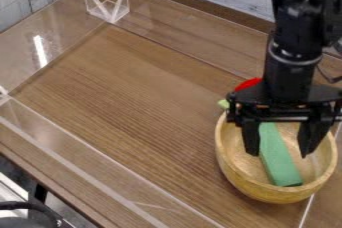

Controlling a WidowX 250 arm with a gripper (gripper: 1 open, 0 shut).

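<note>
My black gripper [278,117] reaches down from the right side of the camera view, open, its fingers over a round wooden bowl [235,168]. In the bowl lies a long green object [278,167], below and between the fingers. A red object [249,85] sits behind the bowl, mostly hidden by the gripper, with a small light green piece [226,103] beside it.
The wooden table [120,102] is mostly clear to the left. A clear plastic container [104,2] stands at the back left. Cables lie past the table's front left edge.
</note>
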